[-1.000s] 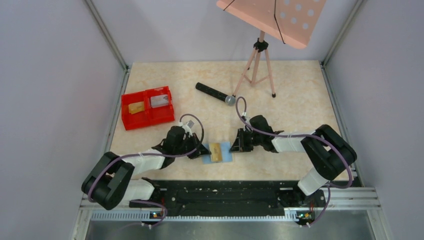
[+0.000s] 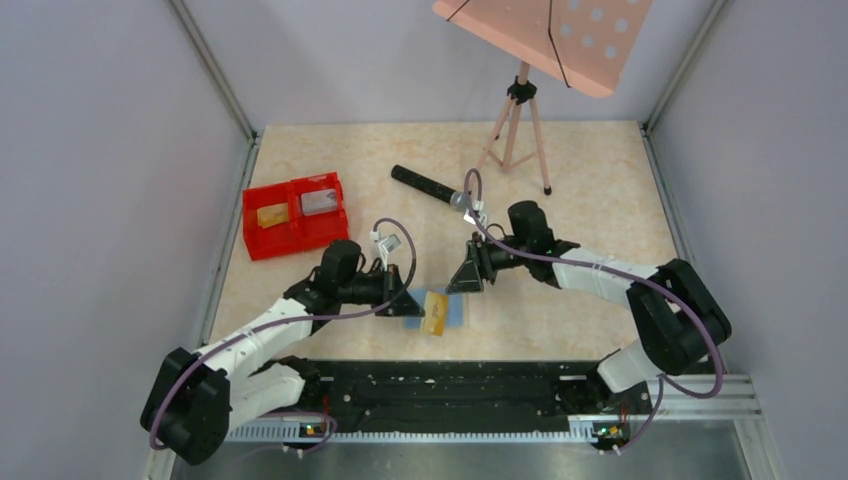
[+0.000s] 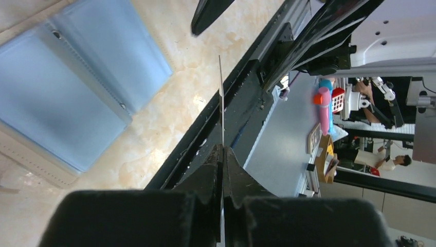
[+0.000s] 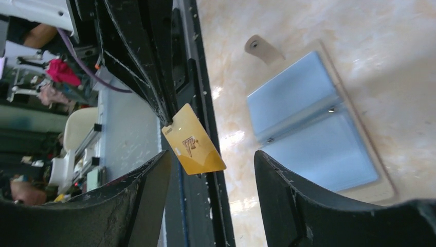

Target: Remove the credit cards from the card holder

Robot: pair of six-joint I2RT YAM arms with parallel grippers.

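Observation:
Pinched by one edge, a gold card (image 4: 192,142) is held up in my left gripper (image 2: 415,308), which is shut on it. The left wrist view shows this card (image 3: 221,98) edge-on as a thin line rising from the fingertips. Below lies the open card holder, pale with two clear bluish pockets; no card shows in them in the right wrist view, where the holder (image 4: 324,149) is seen beyond the fingers. My right gripper (image 2: 466,282) is open, its fingers wide apart at either side of the card in its wrist view, nothing between them.
A red divided box (image 2: 296,245) at the back left holds a gold card (image 2: 272,215) and a whitish one (image 2: 320,201). Behind the arms lie a microphone (image 2: 425,184) and a pink tripod (image 2: 516,120). The table's front edge is near the holder.
Both arms have risen. The gold card, earlier over the holder, is now higher and tilted, moving with my left gripper. The right gripper has moved slightly back and to the left.

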